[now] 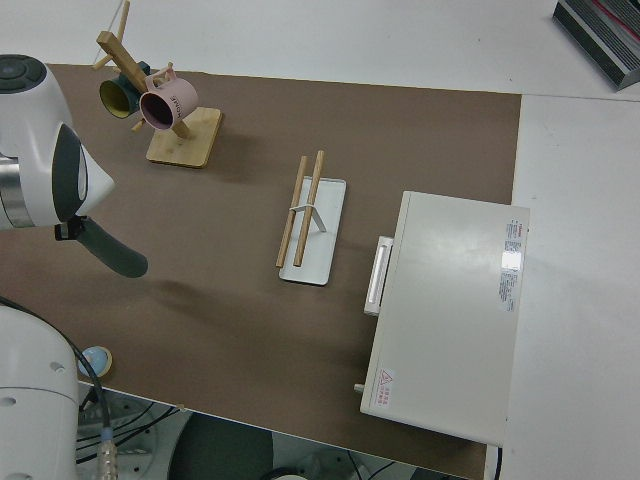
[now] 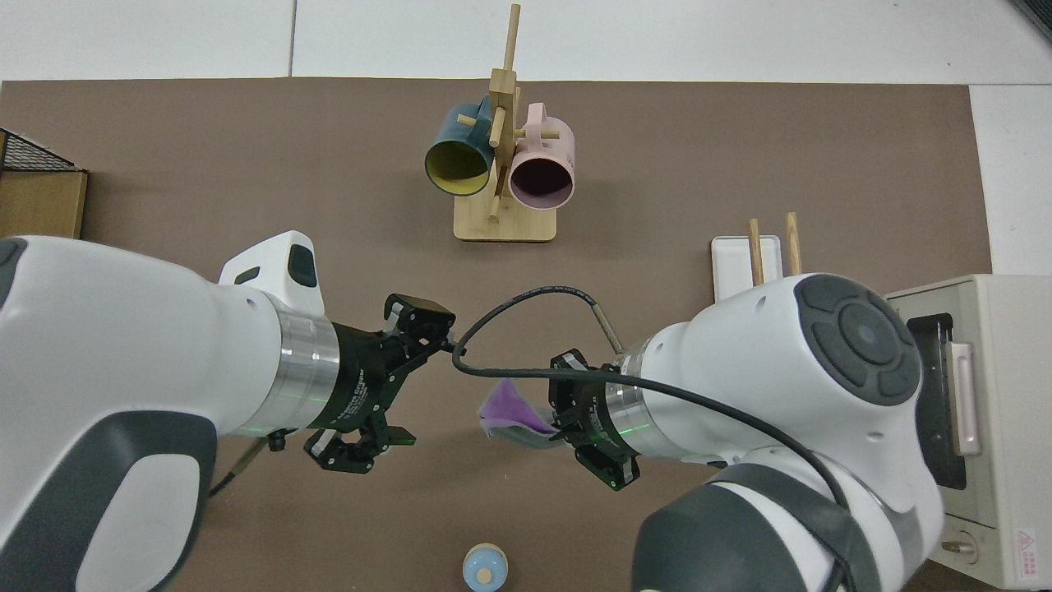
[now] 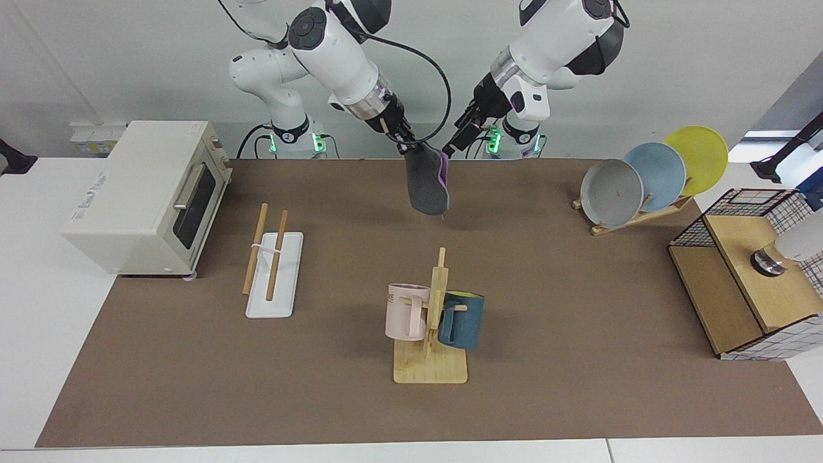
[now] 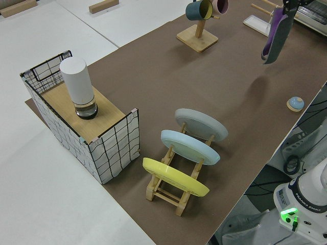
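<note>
A grey and purple oven mitt [image 2: 520, 423] hangs from the right arm's black gripper [image 2: 582, 414] in the top view; in the left view the mitt [image 3: 426, 185] dangles below that arm, held at its upper end. The left arm's black gripper [image 2: 399, 365] is to the mitt's left in the top view, apart from it; its two fingers are spread open with a gap between them. In the front view the mitt [image 1: 115, 250] shows mostly its dark side.
A mug tree [image 2: 505, 222] with two mugs, a white board with wooden posts [image 3: 262, 305], a white oven [image 3: 139, 200], a plate rack [image 4: 168, 199] with three plates, a wire shelf [image 4: 104, 122] and a small blue round object [image 2: 484, 567] surround the arms.
</note>
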